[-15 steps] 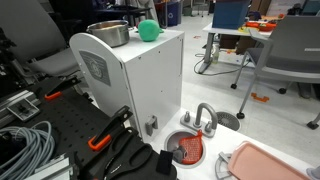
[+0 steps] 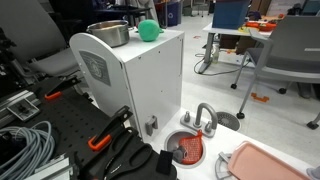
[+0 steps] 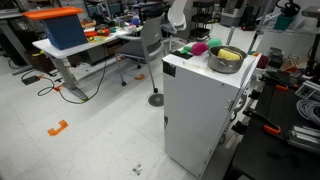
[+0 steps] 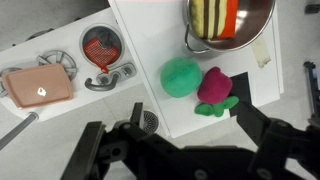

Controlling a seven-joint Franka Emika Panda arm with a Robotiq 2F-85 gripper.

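Observation:
A metal pot (image 4: 229, 22) stands on the white counter top (image 4: 175, 115), holding a yellow-and-brown striped piece (image 4: 209, 18) and an orange-red piece. Beside it in the wrist view sits a round green object (image 4: 181, 77). A magenta, beet-like toy (image 4: 214, 86) with green leaves (image 4: 217, 106) lies close to the green one. My gripper is open above the counter, its dark fingers (image 4: 93, 143) wide apart and nothing held between them. Exterior view 2 shows the pot (image 3: 229, 60) with yellow inside and the magenta toy (image 3: 198, 47) nearby.
A low sink (image 2: 184, 148) with a red utensil (image 2: 198, 137) and a faucet (image 2: 205, 115) is set beside the white cabinet. A pinkish tray (image 2: 262, 164) lies to its right. Black table with cables (image 2: 30, 148) is at left. Chairs and a far desk stand behind.

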